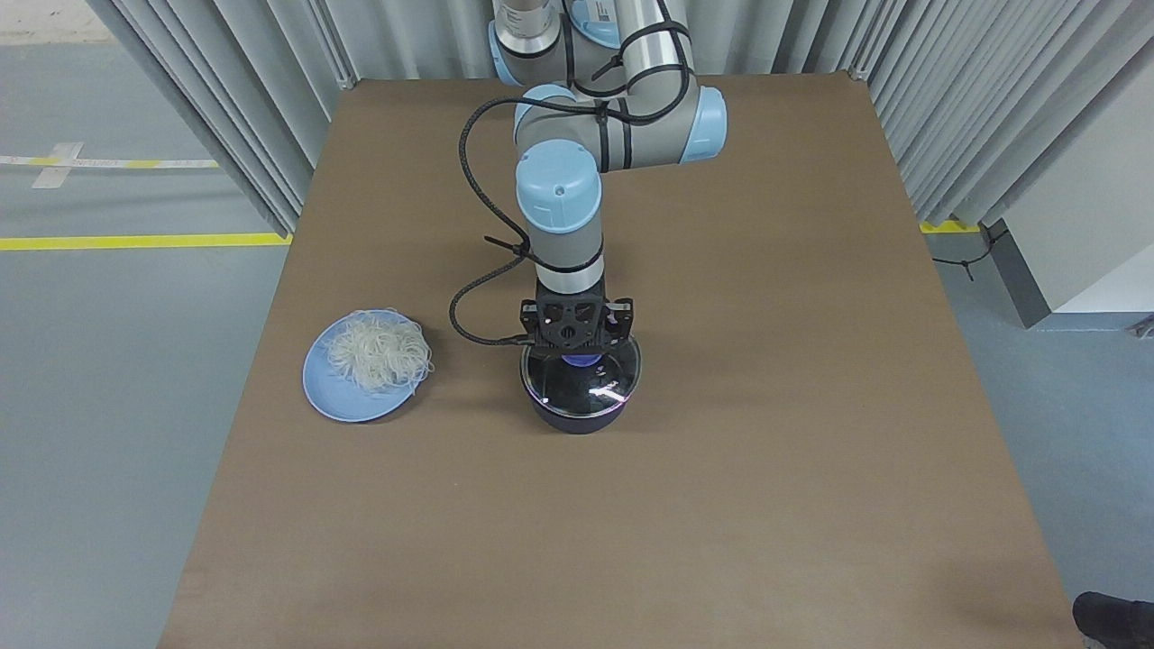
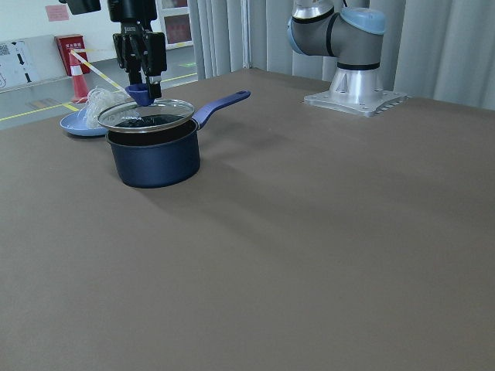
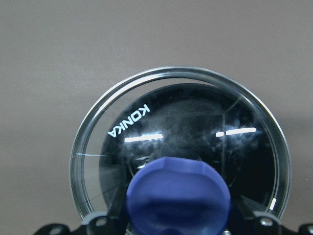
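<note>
My gripper (image 2: 144,86) is shut on the blue knob (image 3: 178,196) of a glass lid (image 2: 124,120) marked KONKA. In the left view the lid is slightly raised and tilted above a dark blue pot (image 2: 157,165) with a long blue handle (image 2: 227,100), its dark inside showing below the rim of the lid. In the front view the lid (image 1: 597,384) covers most of the pot from sight.
A light blue plate (image 1: 325,384) with a heap of white noodle-like strands (image 1: 379,348) lies left of the pot in the front view. The brown table (image 1: 757,476) is otherwise clear to the right and in the foreground.
</note>
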